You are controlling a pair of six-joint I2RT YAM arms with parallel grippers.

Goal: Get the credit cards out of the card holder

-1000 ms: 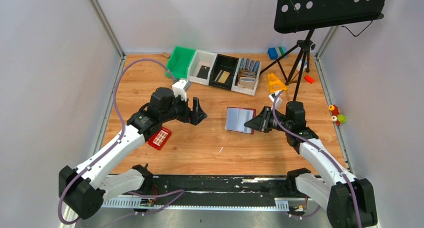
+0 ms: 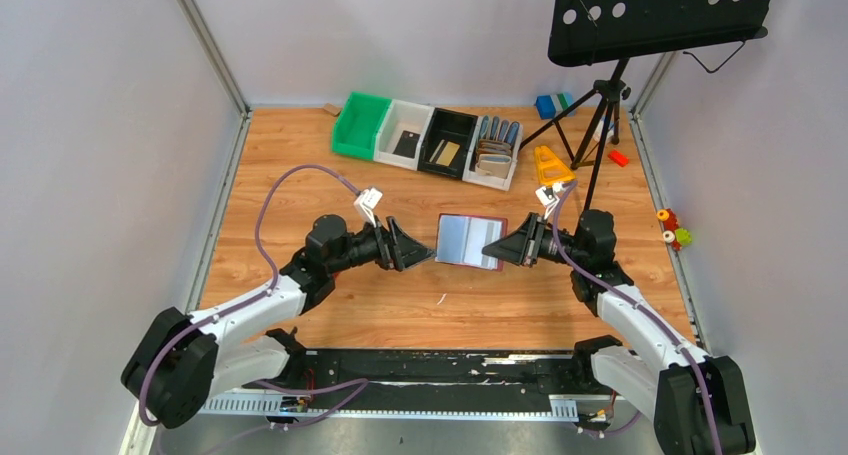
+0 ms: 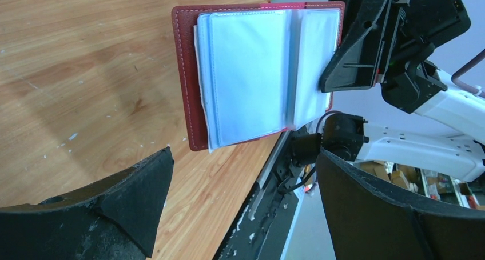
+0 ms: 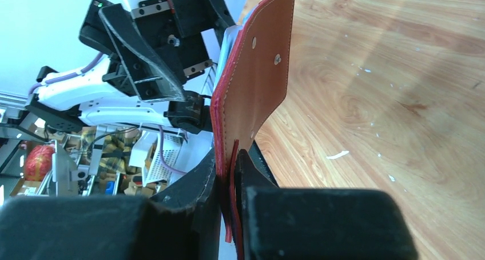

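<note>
The red-brown card holder [image 2: 469, 241], opened to show clear plastic sleeves [image 3: 246, 71], is held up at the table's middle. My right gripper [image 2: 497, 250] grips its right side; in the right wrist view its leather cover [image 4: 257, 71] rises from between the fingertips. My left gripper [image 2: 422, 252] stands open just left of the holder, nothing between its fingers; in the left wrist view the holder is beyond both fingertips. Whether cards are in the sleeves I cannot tell.
A row of green, white and black bins [image 2: 448, 125] lies at the back. A black music stand [image 2: 660, 15], a yellow toy [image 2: 550, 165] and small toys [image 2: 672, 230] are at the right. The front middle of the table is clear.
My left gripper has moved down and right toward the holder. The holder and my right gripper have shifted slightly left.
</note>
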